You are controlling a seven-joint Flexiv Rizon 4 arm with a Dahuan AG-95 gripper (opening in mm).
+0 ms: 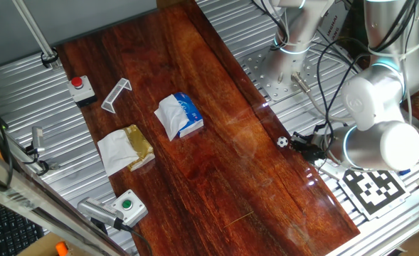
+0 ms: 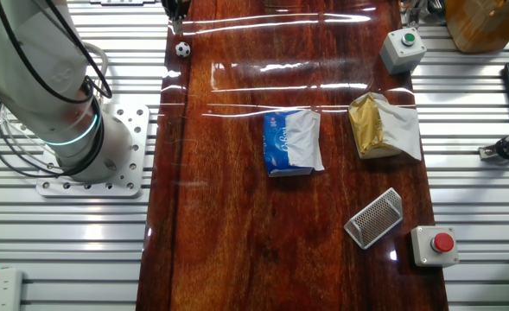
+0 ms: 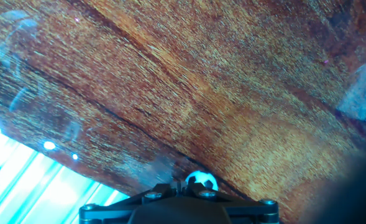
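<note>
A small black-and-white ball, patterned like a football (image 1: 283, 142), lies on the brown wooden table near its robot-side edge. My black gripper (image 1: 299, 147) is just to its right in exterior view 1, low over that edge. Exterior view 2 has the ball (image 2: 183, 49) a little apart from the dark fingers (image 2: 178, 26). At the bottom of the wrist view my gripper looks shut, its fingers together with nothing visible between them. Just past the fingertips and slightly right shows the ball (image 3: 201, 179), its lower part hidden.
A blue tissue pack (image 1: 183, 114) and a gold one (image 1: 139, 146) lie mid-table and toward the far side. A white perforated piece (image 2: 377, 218), a red-button box (image 2: 435, 246) and a green-button box (image 2: 403, 50) are along the far edge. Bare wood surrounds the ball's table side.
</note>
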